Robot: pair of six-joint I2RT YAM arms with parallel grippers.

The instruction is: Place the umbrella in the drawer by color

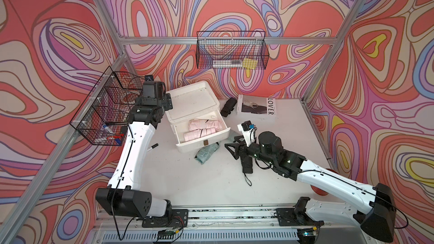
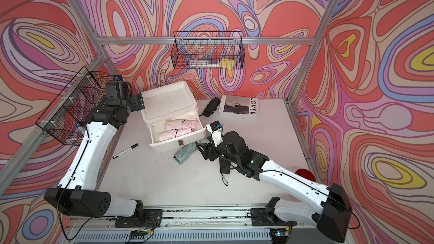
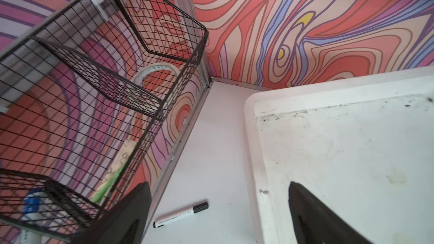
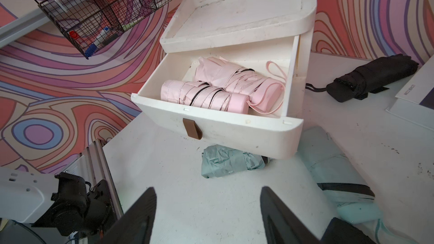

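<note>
Two pink folded umbrellas lie side by side inside the pulled-out white drawer. One grey-green umbrella is on the table before the drawer; another rests by its right side. A black umbrella with a wrist loop lies further right, and a second black one is behind, beside the book. My left gripper is open above the left edge of the white box top, empty. Open and empty, my right gripper hovers over the table right of the drawer front.
A white book lies at the back. A marker is on the table left of the box. Wire baskets hang on the left wall and back wall. The front of the table is largely clear.
</note>
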